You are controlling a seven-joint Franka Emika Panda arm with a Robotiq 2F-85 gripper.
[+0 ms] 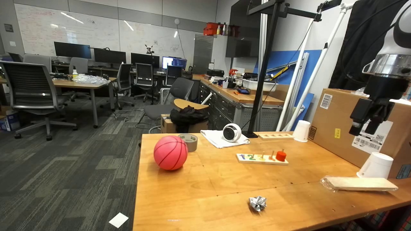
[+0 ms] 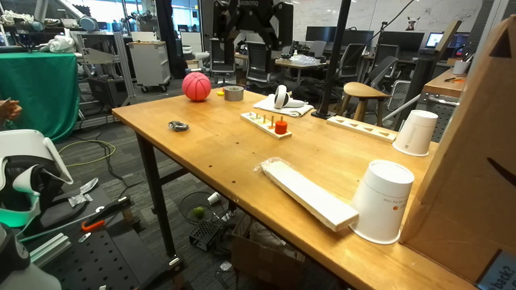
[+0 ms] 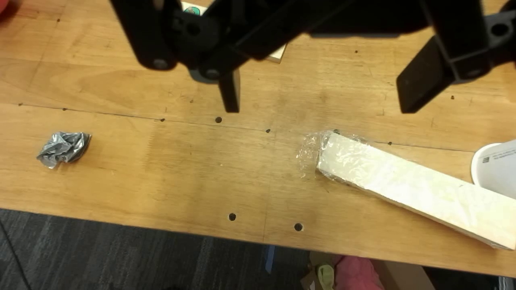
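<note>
High above the table, my gripper stands open, its two fingertips wide apart and only bare wood visible between them. A crumpled silver ball (image 1: 257, 203) lies near the front edge. The number peg board (image 1: 262, 158) carries red rings (image 1: 281, 156) on its end peg. In the wrist view a plastic-wrapped wooden block (image 3: 416, 188) lies below and to the right of the gripper, close to an upturned white cup (image 2: 383, 200). A pink basketball (image 1: 170, 152) rests at the table's left, beside a roll of grey tape (image 1: 188, 142).
A white headset (image 1: 231, 132) sits on a folded towel (image 1: 217, 139) at the back, near a black post (image 2: 333, 63). Another white cup (image 2: 417, 133) and a slotted wooden strip (image 2: 360, 128) are by the large cardboard box (image 1: 346, 123). The table's middle is clear.
</note>
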